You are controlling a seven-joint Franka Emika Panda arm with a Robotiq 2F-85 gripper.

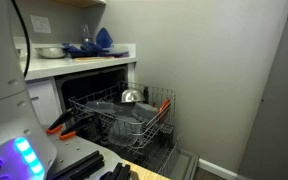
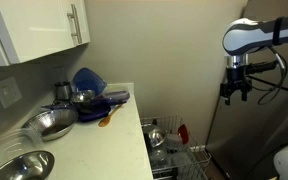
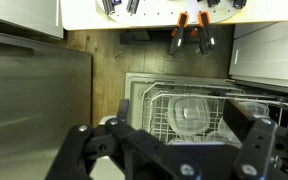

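My gripper (image 2: 234, 96) hangs high at the right in exterior view 2, pointing down, its fingers open and empty. In the wrist view its dark fingers (image 3: 256, 128) are spread wide along the lower part. Below it is a pulled-out dishwasher rack (image 3: 164, 90), well apart from the fingers. A clear container (image 3: 189, 115) lies in that rack, with another clear piece (image 3: 246, 112) to its right. From exterior view 1, the wire rack (image 1: 84, 112) also holds a shiny metal bowl (image 1: 133, 95) and something red-orange (image 1: 164, 106) at its right side.
The white counter (image 2: 114, 150) carries a metal colander (image 2: 52, 123), another bowl (image 2: 26, 167), a blue dish (image 2: 88, 80) and a wooden spoon (image 2: 109, 118). A cabinet (image 2: 49, 25) overhangs it. Black-orange clamps (image 3: 179, 35) line the table edge. Bare floor (image 3: 99, 70) shows beside the rack.
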